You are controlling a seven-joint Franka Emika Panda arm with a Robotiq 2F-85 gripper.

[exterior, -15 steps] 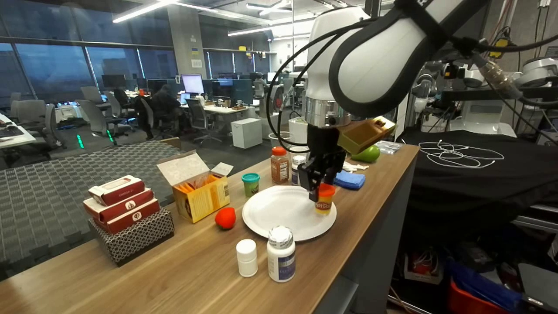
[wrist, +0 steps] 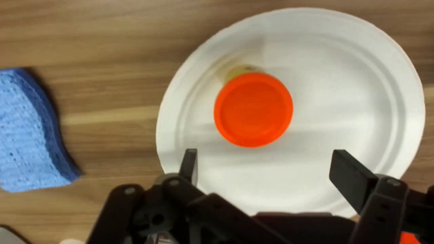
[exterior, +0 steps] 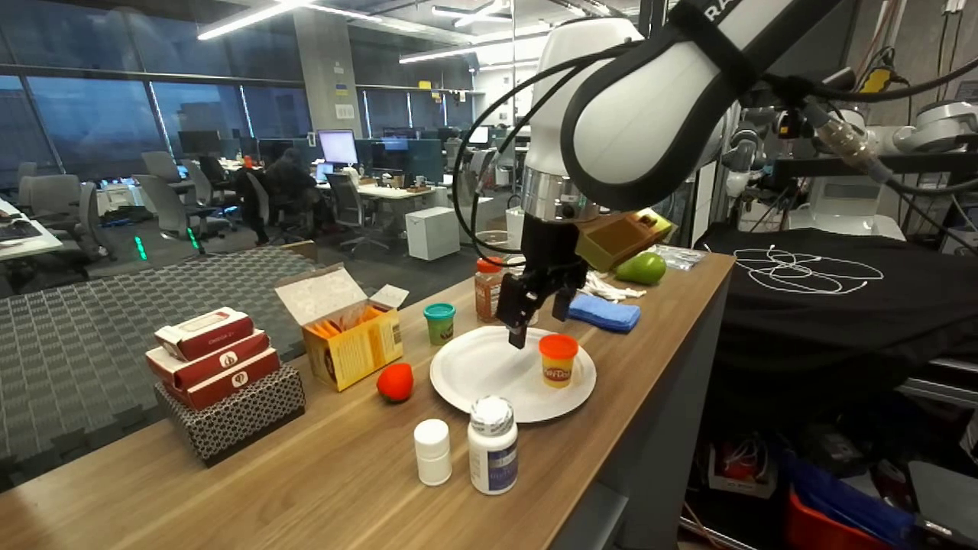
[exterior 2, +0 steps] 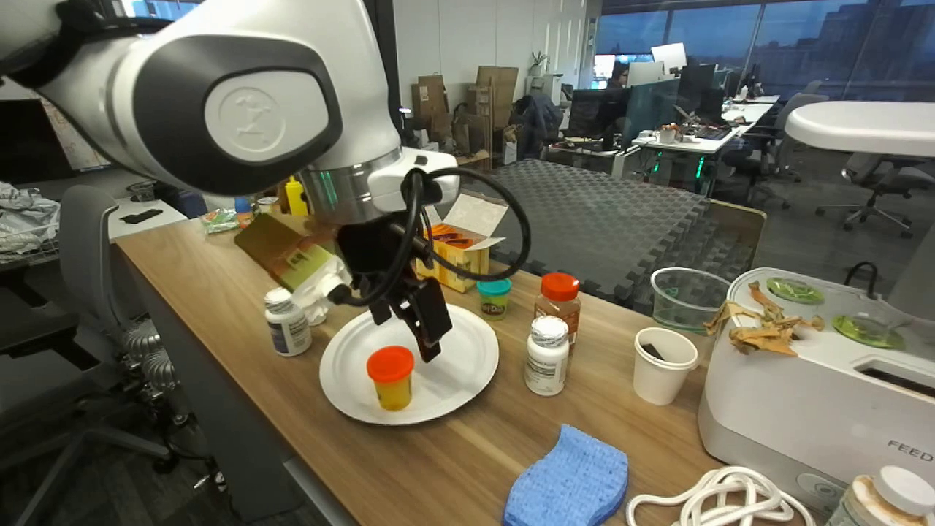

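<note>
A yellow Play-Doh tub with an orange-red lid (exterior: 557, 359) stands upright on the white plate (exterior: 467, 380). From the other exterior side, the tub (exterior 2: 391, 377) is seen near the edge of the plate (exterior 2: 350, 390). My gripper (exterior: 540, 327) hangs over the plate, open and empty, a little behind and above the tub. In the wrist view, the lid (wrist: 253, 109) lies beyond the two fingertips, apart from both, and the open gripper spans bare plate.
White bottles (exterior: 493, 448), a red ball-like object (exterior: 395, 382), a green tub (exterior: 440, 324) and a yellow box (exterior: 353, 344) surround the plate. A blue sponge (exterior 2: 570, 482) lies nearby, with a white feeder (exterior 2: 789, 394) beyond it.
The gripper was down at the tub near the plate's rim; now it is higher and apart from it. The tub sits further onto the plate, and the plate has shifted slightly.
</note>
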